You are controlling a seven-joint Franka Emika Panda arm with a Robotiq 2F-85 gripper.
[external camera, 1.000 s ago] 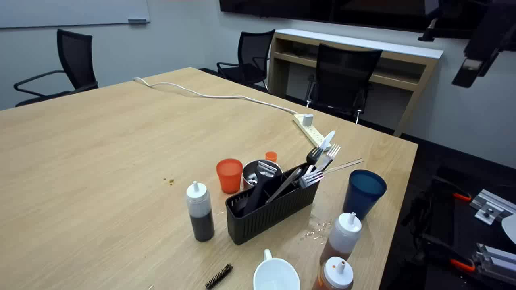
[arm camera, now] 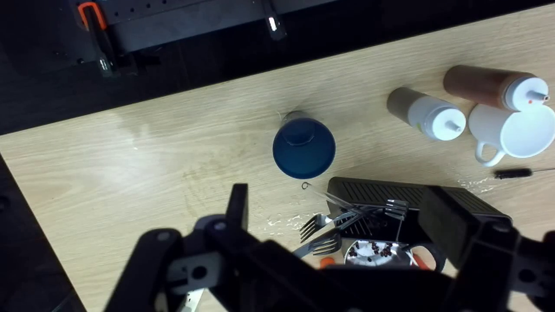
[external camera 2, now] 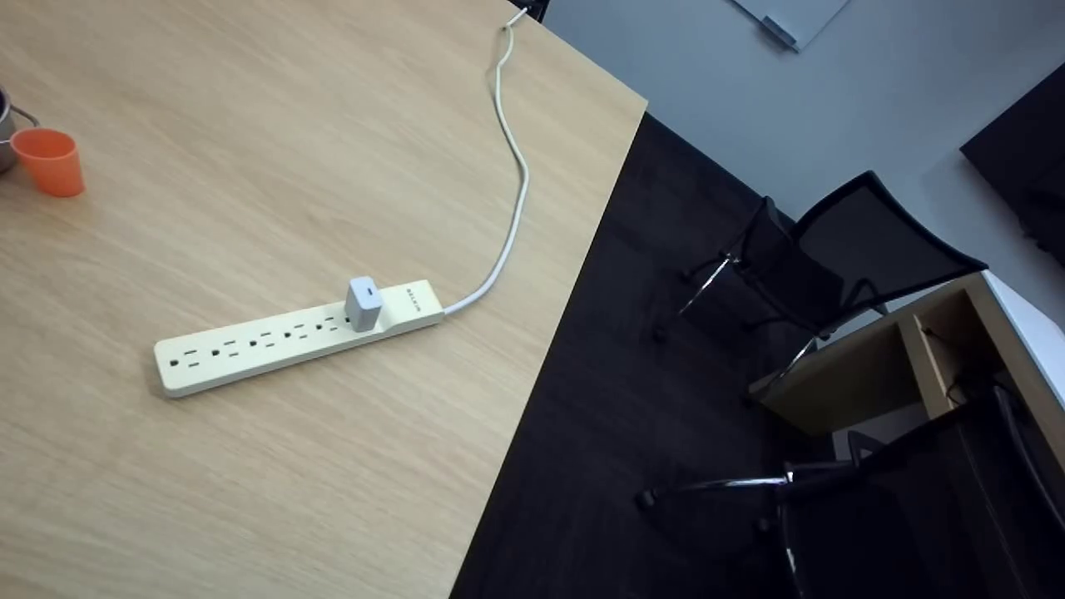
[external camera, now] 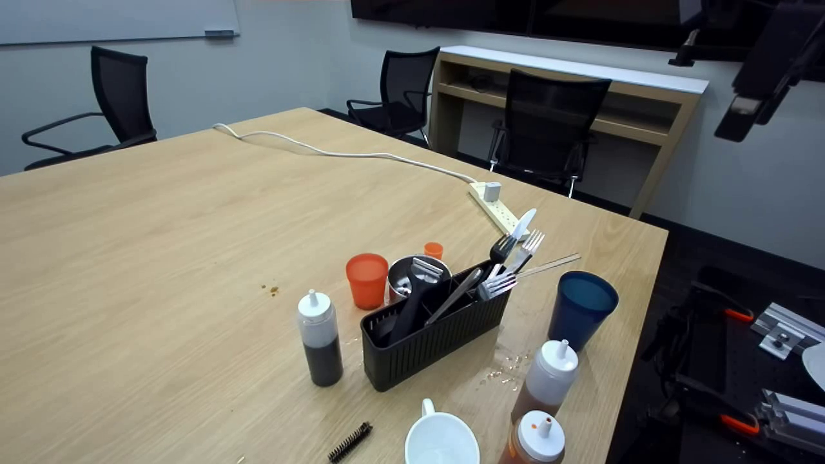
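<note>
In the wrist view my gripper is open, its two dark fingers spread wide apart with nothing held between them. It hangs high over the table; in exterior view 1 only part of it shows at the upper right. Beneath it stands the black cutlery caddy [external camera: 433, 340], with forks, a knife and other utensils leaning out. A dark blue cup [arm camera: 304, 148] is upright beside the caddy, close to the table edge. The metal cup [arm camera: 372, 253] behind the caddy has small dark bits inside and is partly hidden by my gripper.
Two squeeze bottles [external camera: 547, 379] and a white mug [external camera: 442, 439] crowd the near edge. A dark-filled bottle [external camera: 321, 340], an orange cup [external camera: 367, 280] and a small brush [external camera: 350, 442] lie around the caddy. A power strip [external camera 2: 299, 339] sits farther off. The table's left side is mostly clear.
The gripper has shifted slightly left in exterior view 1. The objects on the table have not moved.
</note>
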